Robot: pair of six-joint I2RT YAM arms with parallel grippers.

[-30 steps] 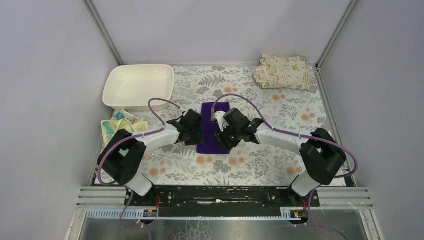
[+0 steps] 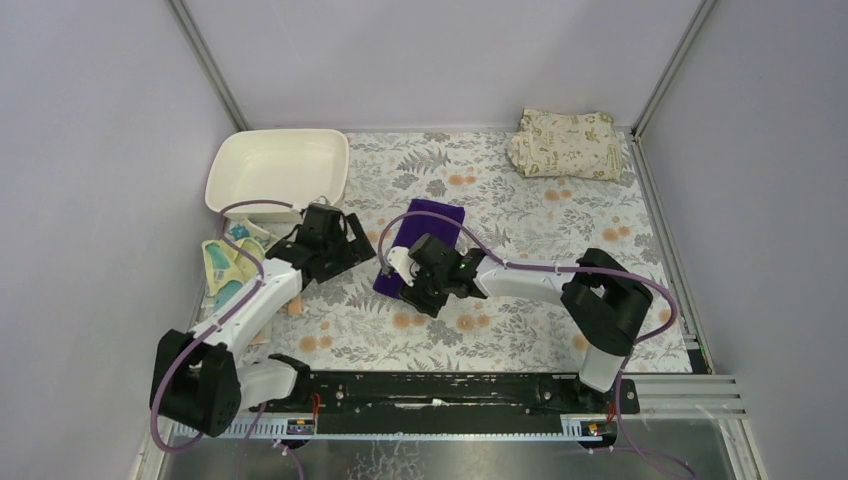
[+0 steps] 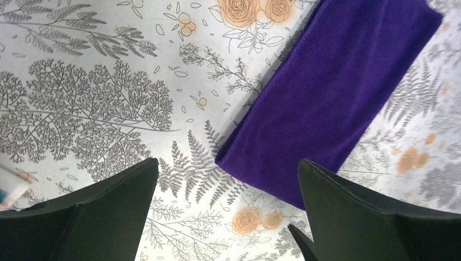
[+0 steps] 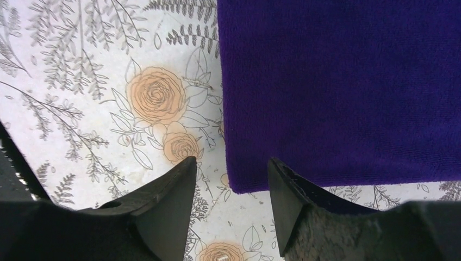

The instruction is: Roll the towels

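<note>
A dark purple towel (image 2: 435, 222) lies as a narrow folded strip in the middle of the table, slanted in the top view. To its left, my left gripper (image 2: 368, 236) is open and clear of the cloth; the left wrist view shows its fingers wide apart, with the towel (image 3: 326, 98) beyond them. Over the towel's near end is my right gripper (image 2: 412, 306). Its fingers stand apart in the right wrist view, near a corner of the towel (image 4: 337, 109), and no cloth is pinched between them.
An empty white bin (image 2: 280, 165) stands at the back left. In front of it, partly behind the left arm, lie crumpled coloured cloths (image 2: 228, 262). A stack of patterned cloths (image 2: 566, 145) sits at the back right. Much of the table's right side is free.
My left gripper has pulled back leftward from the towel. The right gripper has shifted left. The towel's near end has swung left, so the strip now slants.
</note>
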